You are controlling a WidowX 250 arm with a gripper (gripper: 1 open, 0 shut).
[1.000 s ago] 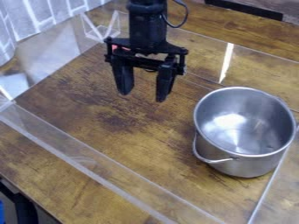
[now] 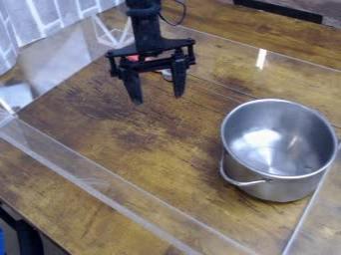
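My black gripper (image 2: pixel 156 88) hangs over the wooden table at the upper middle, its two fingers apart with bare wood showing between them. Behind it lies a small red object (image 2: pixel 131 59) with something pale beside it, partly hidden by the gripper. A large steel pot (image 2: pixel 273 139) with a wire handle stands on the table at the right.
Clear plastic walls (image 2: pixel 80 174) border the work area along the left and front. The wooden table (image 2: pixel 134 149) is bare across the middle and left. Grey cloth with a white grid pattern hangs at the top left.
The gripper has moved back and to the left, away from the pot, and its body has turned slightly. The pot has not moved.
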